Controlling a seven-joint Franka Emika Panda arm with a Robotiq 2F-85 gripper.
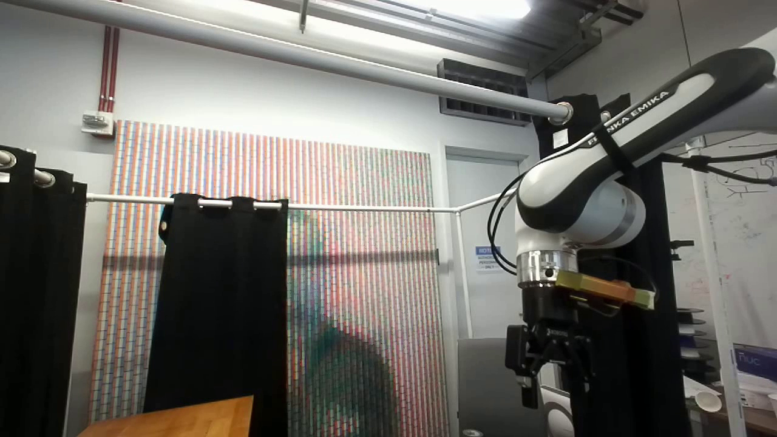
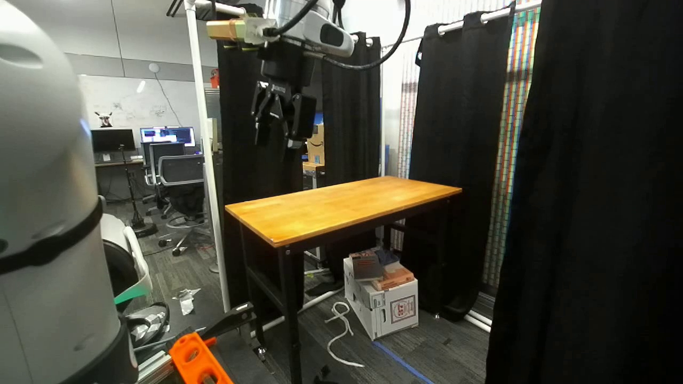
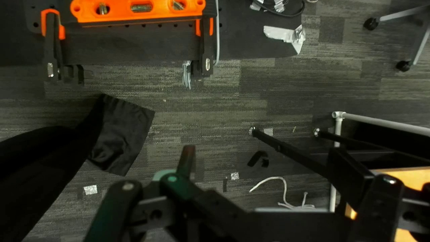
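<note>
My gripper (image 1: pixel 558 385) hangs pointing down from the arm, open, with nothing between its fingers. From the second exterior view, the gripper (image 2: pixel 278 135) is high in the air, well above the level of the wooden tabletop (image 2: pixel 339 205). The wrist view looks down past the spread fingers onto grey carpet (image 3: pixel 225 109), and only a corner of the wooden table (image 3: pixel 415 177) shows at its right edge. The tabletop is bare in the second exterior view.
Black curtains (image 2: pixel 448 128) hang behind and beside the table. Beneath it, a white box (image 2: pixel 397 313) carries smaller boxes, and a white rope (image 2: pixel 346 333) lies on the floor. An orange level (image 3: pixel 139 8) rests on a dark surface. A white pole (image 2: pixel 208 153) stands left of the table.
</note>
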